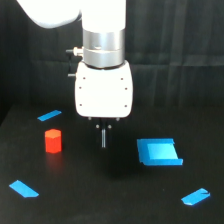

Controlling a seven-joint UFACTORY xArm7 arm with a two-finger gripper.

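My gripper [103, 143] hangs below the white arm housing near the middle of the camera view. Its fingers are dark and narrow against the black backdrop, so whether they stand open or shut does not show. A small red block [53, 141] rests on the black table to the left of the gripper, apart from it. Over on the right lies a blue square tray or box [159, 152], also clear of the gripper.
Blue tape strips mark the black surface at the back left [49, 115], front left [24, 189] and front right [196, 197]. A dark curtain [180, 60] closes off the back. Bare table [105, 195] lies in front of the gripper.
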